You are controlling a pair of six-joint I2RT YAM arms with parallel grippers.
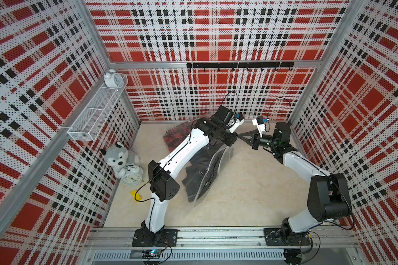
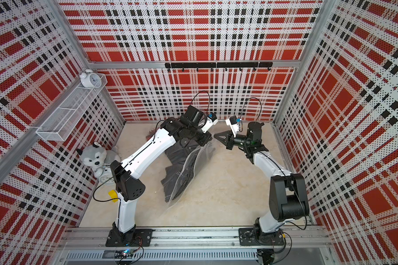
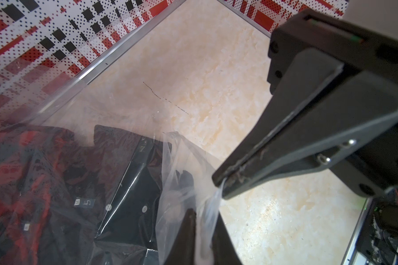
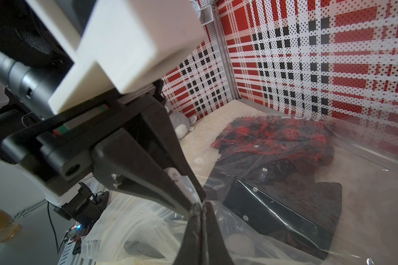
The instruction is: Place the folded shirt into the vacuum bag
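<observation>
The folded shirt, dark grey (image 1: 191, 176) with a red-and-black plaid part (image 1: 174, 137), lies mid-table, partly hidden by my left arm. Clear film of the vacuum bag (image 1: 212, 176) rises along its right side; in the right wrist view the shirt (image 4: 269, 163) shows through the film. Whether it lies inside or under the bag, I cannot tell. My left gripper (image 1: 235, 140) is shut on the bag's edge, with film between its fingers. Facing it closely, my right gripper (image 1: 241, 137) is shut, and film tapers to its fingertips (image 3: 234, 176).
A husky plush (image 1: 117, 156) and a white clock (image 1: 132, 176) stand at the left, with a yellow item (image 1: 135, 195) near them. A wire basket (image 1: 97, 110) hangs on the left wall, holding another clock (image 1: 113, 79). The table's right half (image 1: 261, 190) is clear.
</observation>
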